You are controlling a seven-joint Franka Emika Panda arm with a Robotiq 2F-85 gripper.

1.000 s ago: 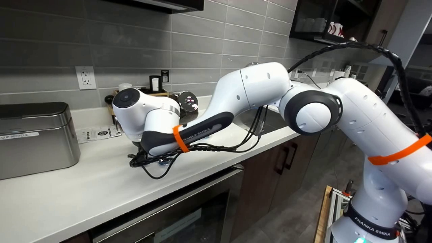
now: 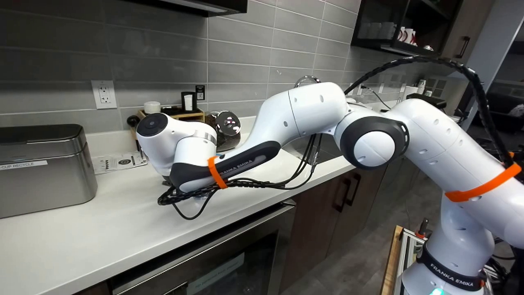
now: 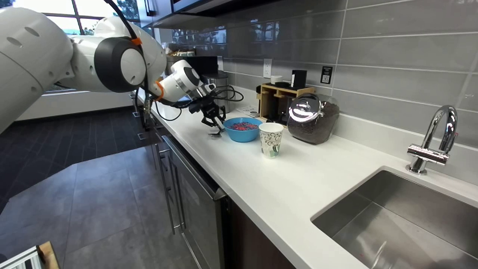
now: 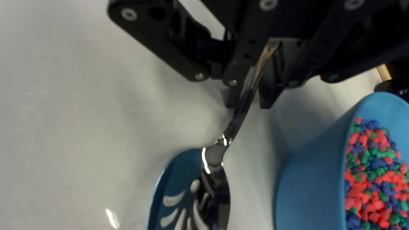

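Note:
A shiny metal spoon (image 4: 239, 115) lies with its slotted bowl on the counter. My gripper is partly open around the spoon's handle, with a finger on each side and a gap showing beside the handle. To the right stands a blue bowl (image 4: 310, 191), filled with small red, green and blue pieces (image 4: 377, 172). In exterior view 2 my gripper is low over the counter, just left of the blue bowl (image 3: 242, 134). My arm hides the gripper and bowl in exterior view 1.
A patterned paper cup (image 3: 271, 141) stands close to the bowl, with a big glass jar (image 3: 312, 118) behind. A wooden organizer (image 3: 269, 101) is against the wall, and a steel bin (image 2: 46, 172) at the counter's far end. Bare counter (image 3: 286, 192) lies toward the sink (image 3: 403, 215).
My arm has come down slightly, its elbow and wrist a little lower than a second ago. Its sideways position is nearly the same.

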